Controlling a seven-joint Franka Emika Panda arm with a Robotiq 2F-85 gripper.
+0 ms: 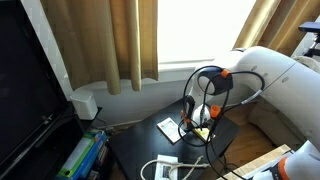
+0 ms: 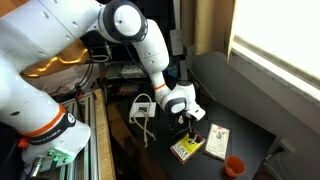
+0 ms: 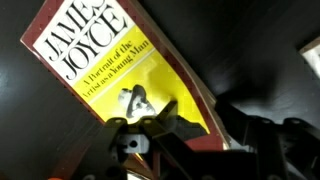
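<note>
In the wrist view a James Joyce paperback (image 3: 105,62) with a yellow, white and dark red cover lies face up on the black table. The same book (image 2: 186,150) sits under the hand in exterior view 2. My gripper is over the book's lower end, its fingers parted. One finger is above the cover and the other is by the long page edge. Whether either finger touches the book I cannot tell. The book's bottom corner is hidden behind the fingers.
A pale flat book or pad (image 2: 217,141) lies beside the paperback, with an orange cup (image 2: 235,166) near it. A white looped object (image 2: 141,117) rests on the other side. Several books (image 1: 82,155) stand at the far left in exterior view 1. Bare table lies between.
</note>
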